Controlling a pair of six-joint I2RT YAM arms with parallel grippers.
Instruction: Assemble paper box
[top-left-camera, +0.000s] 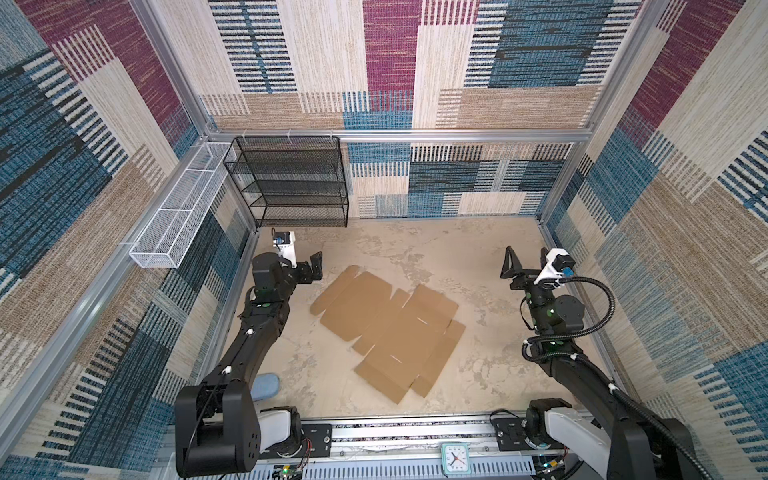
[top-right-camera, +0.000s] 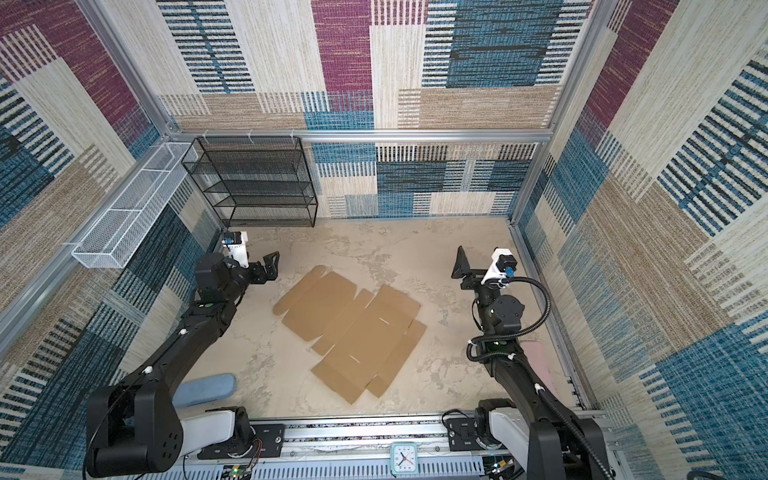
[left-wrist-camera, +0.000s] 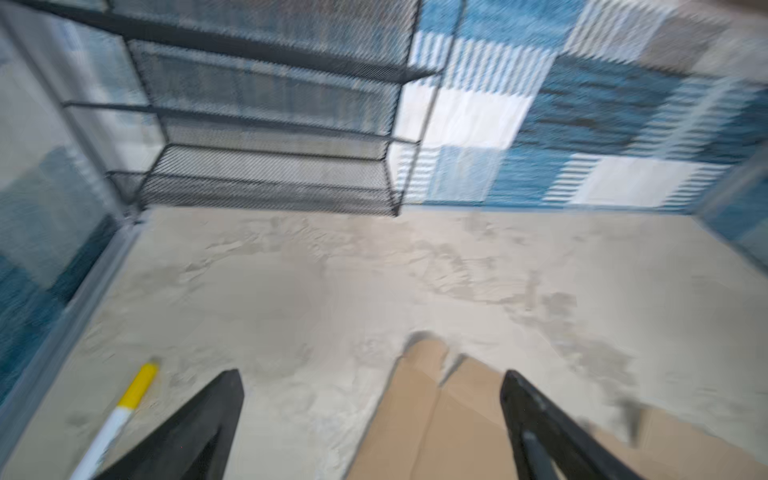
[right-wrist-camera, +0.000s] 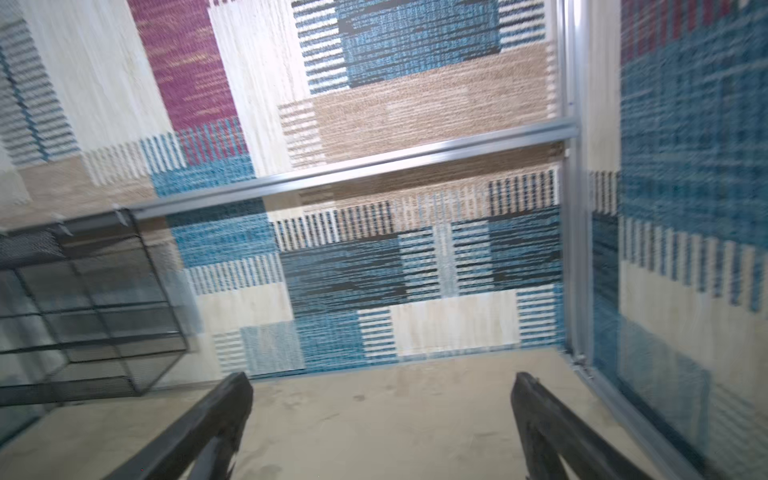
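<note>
A flat, unfolded brown cardboard sheet (top-left-camera: 396, 340) with flaps and slits lies at an angle on the middle of the table. In the left wrist view part of the cardboard (left-wrist-camera: 464, 408) shows at the lower right, behind one finger (left-wrist-camera: 532, 424). My left gripper (top-left-camera: 312, 276) is raised to the left of the sheet's far end, open and empty. Well to the right of the sheet, my right gripper (top-left-camera: 524, 264) is up as well, its fingers spread with nothing between them. No cardboard appears in the right wrist view, only bare table past the open fingers (right-wrist-camera: 204, 424).
A yellow-and-white marker (left-wrist-camera: 120, 416) lies by the left edge. A black wire rack (top-left-camera: 292, 184) stands at the back left, and a white wire basket (top-left-camera: 180, 216) hangs on the left wall. A blue object (top-right-camera: 204, 389) sits front left. The back of the table is otherwise clear.
</note>
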